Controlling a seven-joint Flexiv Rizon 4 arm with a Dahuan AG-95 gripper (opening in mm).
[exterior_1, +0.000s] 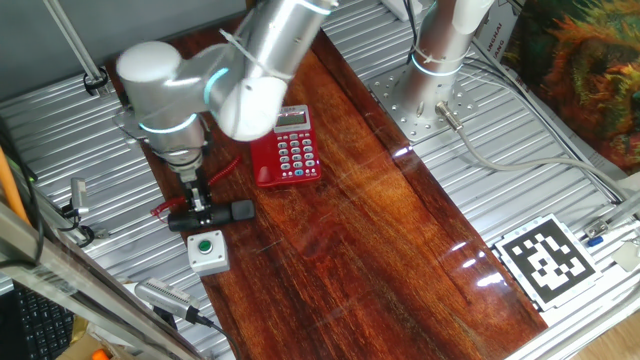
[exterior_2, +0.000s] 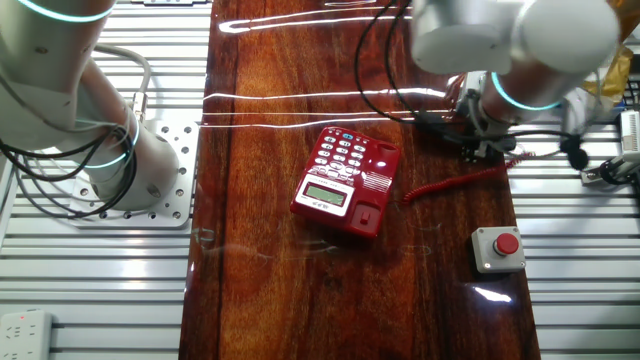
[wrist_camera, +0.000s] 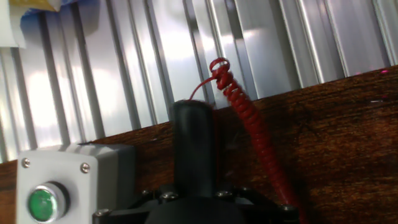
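Note:
A black telephone handset (exterior_1: 240, 211) lies crosswise under the arm near the table's left edge in exterior view 1. My gripper (exterior_1: 201, 214) points down at its middle and appears shut on it. In the wrist view, one end of the handset (wrist_camera: 194, 149) sticks out from between the gripper's dark parts at the bottom; the fingertips are hidden. A red coiled cord (wrist_camera: 252, 127) runs beside it, with a thin loop reaching the handset's end. The red phone base (exterior_2: 350, 180) sits on the table, keypad and screen up, its cradle empty.
Close beside the handset stands a grey box with a green button (exterior_1: 206, 246); a red button (exterior_2: 507, 244) shows on another grey box in exterior view 2. A marker board (exterior_1: 546, 262) lies at the right. The wooden table's (exterior_1: 360, 270) middle and front are clear.

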